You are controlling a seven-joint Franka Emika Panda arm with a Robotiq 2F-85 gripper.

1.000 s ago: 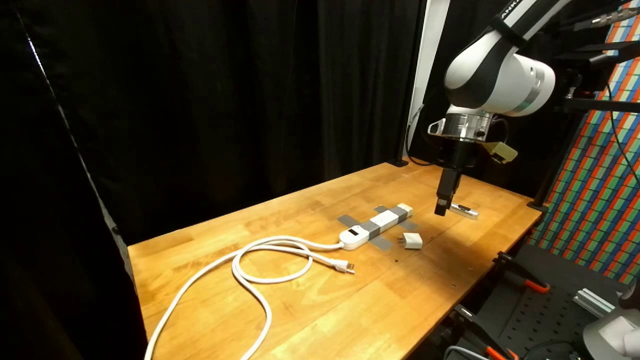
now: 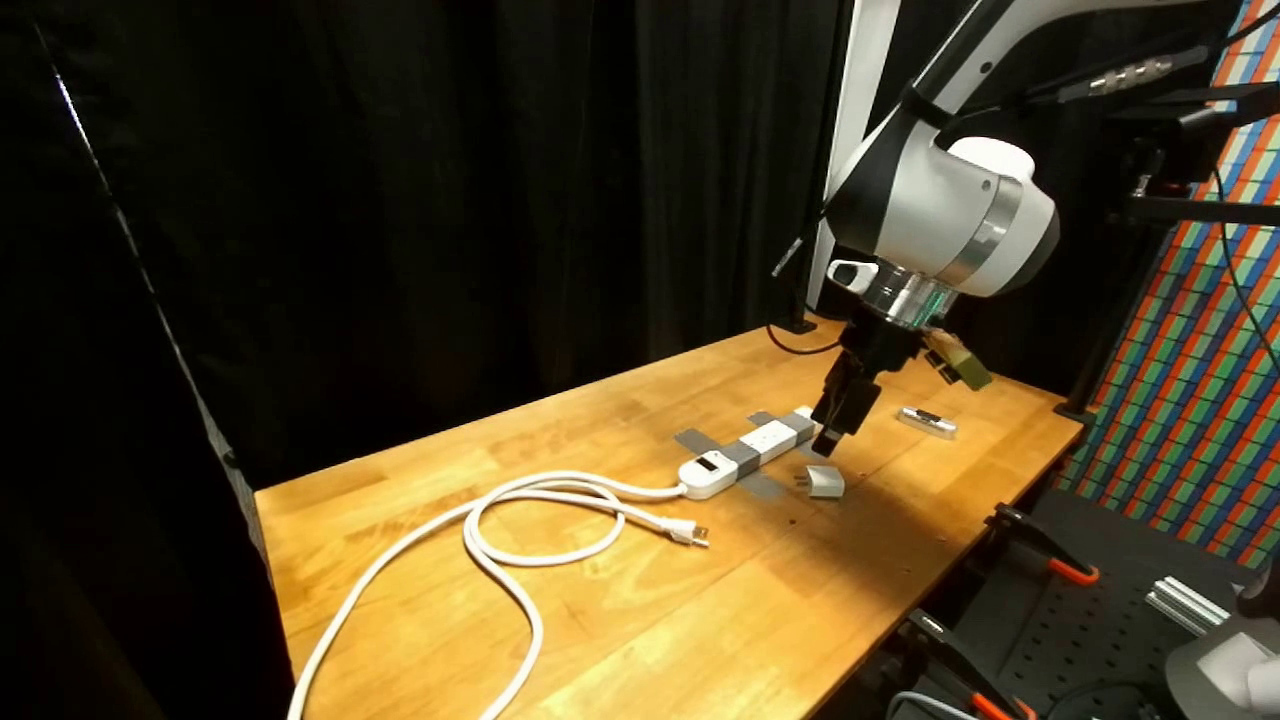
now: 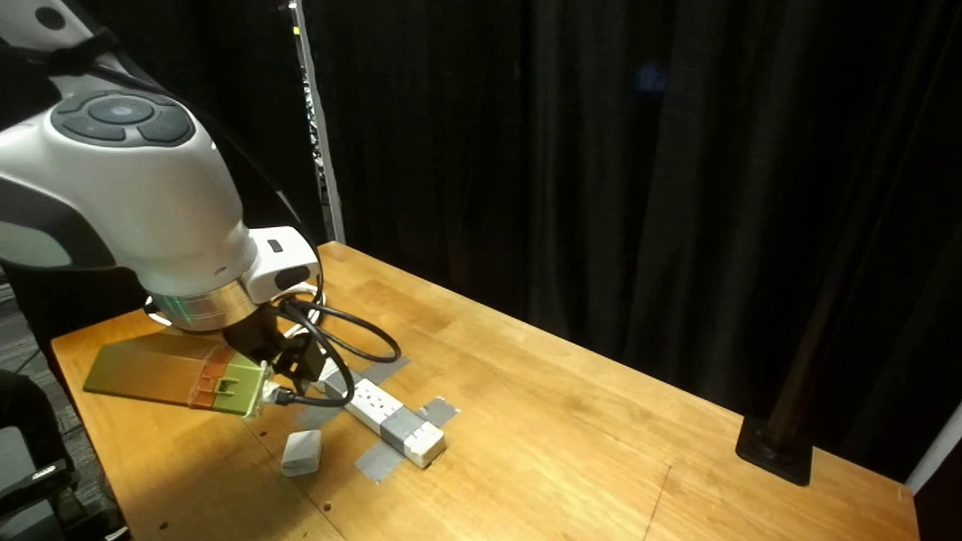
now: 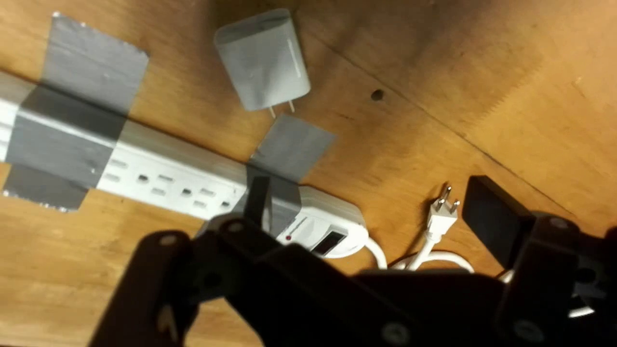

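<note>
My gripper is open, its two black fingers wide apart with nothing between them. In exterior view 1 the gripper (image 2: pixel 830 434) hangs tilted above the table, close over the charger and the far end of the power strip. A white charger block (image 4: pixel 264 60) lies on the wood with its two prongs toward a piece of grey tape; it is apart from the fingers. The white power strip (image 4: pixel 173 167) is taped down beside it, its outlets bare and its switch end partly hidden behind my gripper.
The strip's white cord (image 2: pixel 516 586) loops over the left of the table, ending in a three-prong plug (image 2: pixel 686 532). A small white device (image 2: pixel 926 421) lies toward the far right. Clamps (image 2: pixel 1044 546) grip the near edge. Exterior view 2 shows bare wood right of the strip.
My arm has moved left and tilted, bringing the gripper from right of the strip to over its far end near the charger. The charger, strip and cord have not moved.
</note>
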